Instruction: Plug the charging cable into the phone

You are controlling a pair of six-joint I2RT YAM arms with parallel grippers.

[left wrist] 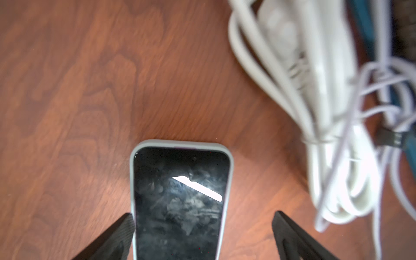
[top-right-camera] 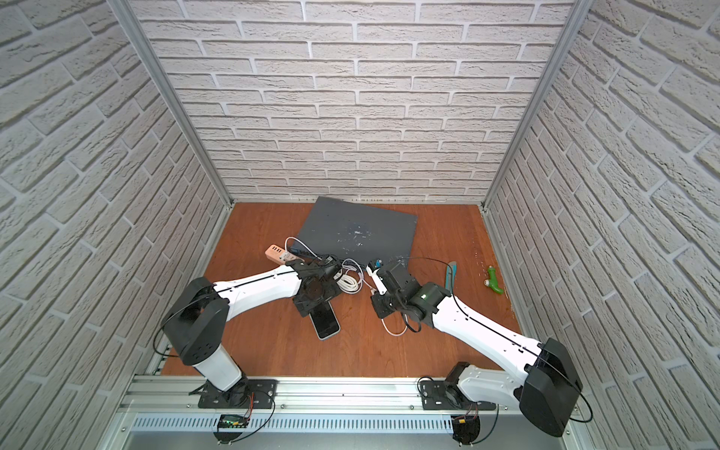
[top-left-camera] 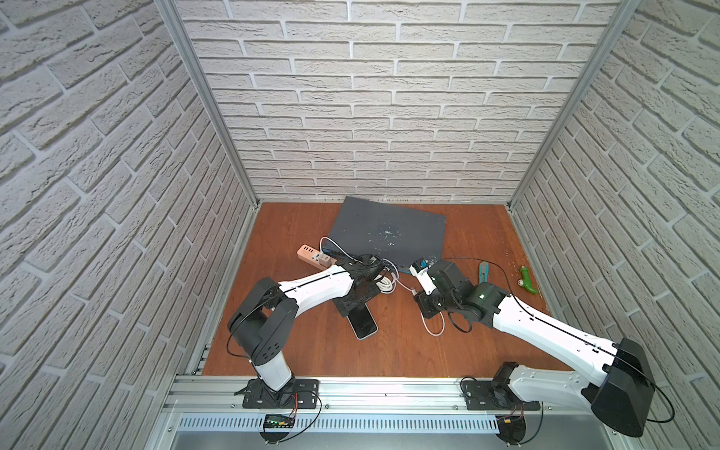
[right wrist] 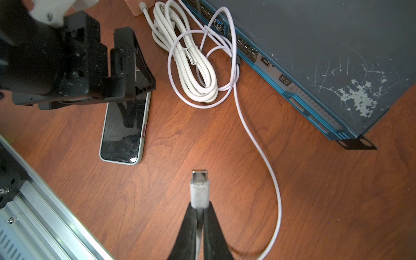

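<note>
The phone (left wrist: 182, 203) lies flat on the wooden table, its dark screen facing up. My left gripper is open above it; in the left wrist view one finger (left wrist: 114, 238) reaches the phone's left edge and the other (left wrist: 294, 238) is well clear of its right side. Whether that left finger touches the phone cannot be told. In the right wrist view, the white charging cable's connector (right wrist: 199, 190) sticks out, metal tip forward, from my right gripper, shut on it. The connector is apart from the phone (right wrist: 123, 134), off to its side.
A bundled white cord (right wrist: 190, 65) and loops of thin cable (right wrist: 236, 43) lie beside the phone. Behind them is a large dark device (right wrist: 329, 56) with a blue front. An orange power strip (top-left-camera: 311, 256) stands at the left. The table's front area is clear.
</note>
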